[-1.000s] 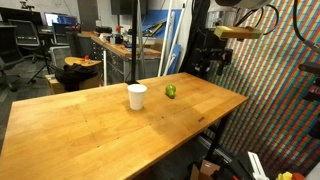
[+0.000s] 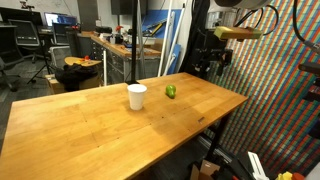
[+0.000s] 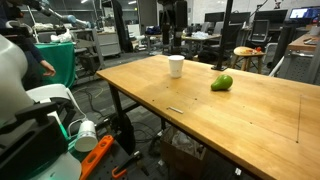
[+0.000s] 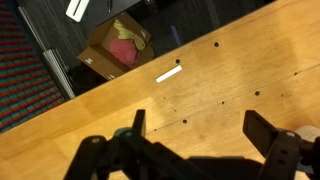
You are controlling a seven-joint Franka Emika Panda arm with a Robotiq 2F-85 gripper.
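Note:
A white cup (image 2: 136, 97) stands upright on the wooden table (image 2: 90, 120). The same cup (image 3: 176, 66) is toward the far part of the table in exterior view 2. Beside it, and apart from it, lies a green fruit or vegetable (image 3: 222, 83), also seen as a small green shape (image 2: 171, 91) in exterior view 1. A short white stick (image 4: 169, 74) lies close to the table's edge. My gripper hangs above the table, its fingers wide apart with bare wood between them. A pale round thing (image 4: 308, 134), perhaps the cup, is partly cut off at the wrist view's right side.
Below the table edge, a cardboard box (image 4: 112, 44) on the floor holds crumpled pinkish and yellowish material. A striped, colourful curtain (image 2: 268, 100) hangs beside the arm. Much of the tabletop is bare.

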